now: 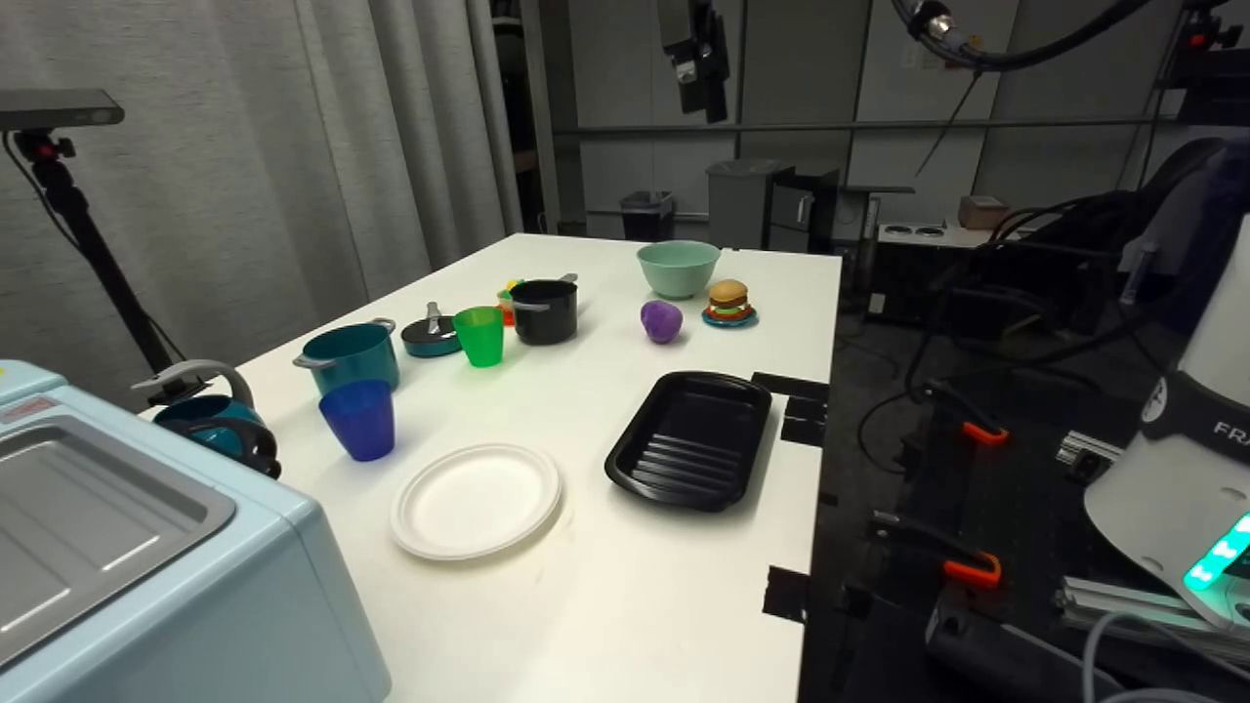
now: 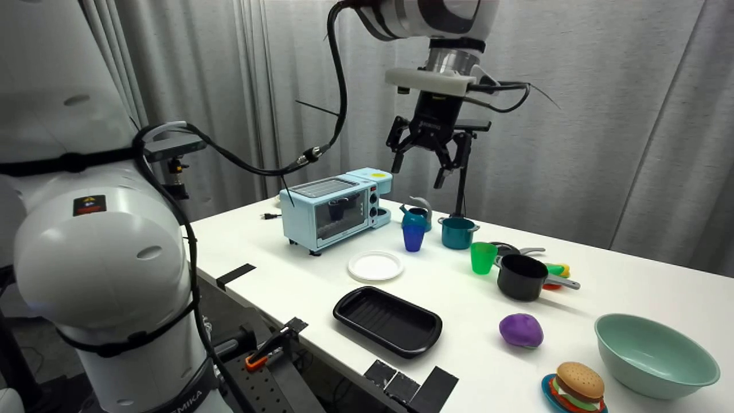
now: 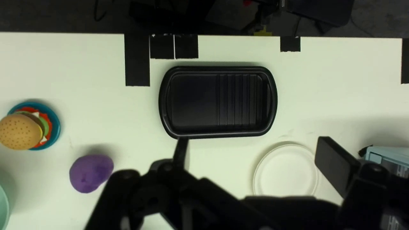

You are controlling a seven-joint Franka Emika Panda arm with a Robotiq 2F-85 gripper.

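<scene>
High above the table, my gripper (image 2: 417, 172) hangs with its fingers wide apart and nothing between them. In the wrist view the spread fingers (image 3: 334, 161) frame bare table and part of a white plate (image 3: 285, 170). A black ribbed tray (image 3: 214, 101) lies by the table edge, beyond the fingertips. The purple object (image 2: 520, 330) rests on the table, apart from the toy burger (image 2: 579, 384) on its small blue plate. Farther back stand a blue cup (image 2: 413, 237), a green cup (image 2: 483, 258) and a black pot (image 2: 522, 277).
A light-blue toaster oven (image 2: 337, 210) occupies one end of the table; a mint bowl (image 2: 654, 354) is near the other. Behind the cups are a teal pot (image 2: 457, 233) and a kettle (image 2: 417, 214). Free table lies between the tray and the pots.
</scene>
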